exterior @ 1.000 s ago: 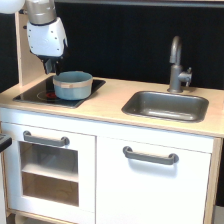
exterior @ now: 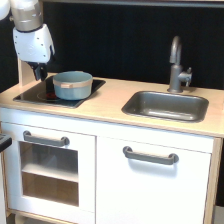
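A blue-grey pot [exterior: 73, 90] sits upright on the dark hob [exterior: 42, 95], toward its right side. The dark gripper [exterior: 40, 72] hangs below the white arm, just left of the pot and apart from it. Its fingers are small and dark against a dark background, so how far apart they stand does not show.
The wooden counter [exterior: 112, 95] is clear between the hob and the metal sink [exterior: 165, 105]. A tall faucet [exterior: 177, 65] rises behind the sink. Below are a shut white cupboard door [exterior: 150, 185] and an oven-like door [exterior: 50, 170] with a window.
My arm and gripper have moved left and somewhat lower, away from above the pot's left side. The pot stays where it was.
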